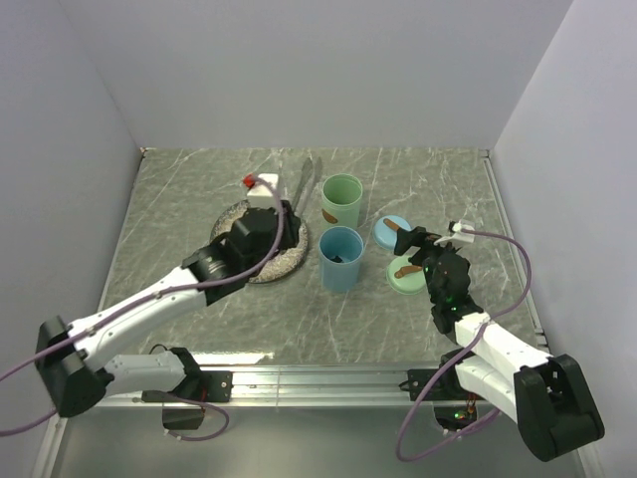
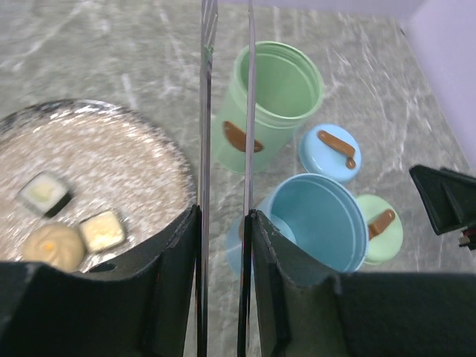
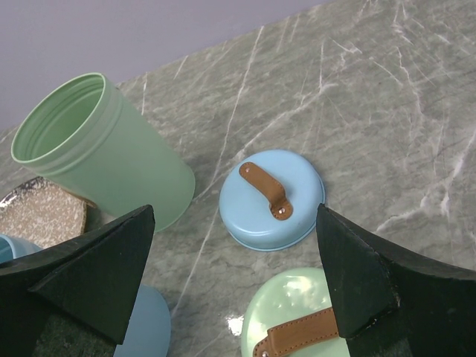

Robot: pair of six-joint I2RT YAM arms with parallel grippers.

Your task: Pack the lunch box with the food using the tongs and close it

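Observation:
My left gripper is shut on metal tongs (image 2: 208,82), whose two arms reach forward, slightly spread, with nothing visible between them. From above, the tongs (image 1: 305,184) point away, just left of the green container (image 1: 342,191). Below and left lies a speckled plate (image 2: 149,160) bearing a round beige bun (image 2: 53,247), a pale yellow square (image 2: 103,230) and a white-and-dark piece (image 2: 44,193). A blue container (image 1: 340,277) stands upright, something dark inside it. My right gripper is open and empty above the blue lid (image 3: 256,230) and green lid (image 3: 279,301).
Both lids carry brown leather straps, and another strap (image 2: 238,137) shows on the green container's side. Bare marble tabletop (image 1: 438,189) extends behind the lids; the front of the table is clear too. Grey walls (image 1: 318,70) enclose the workspace.

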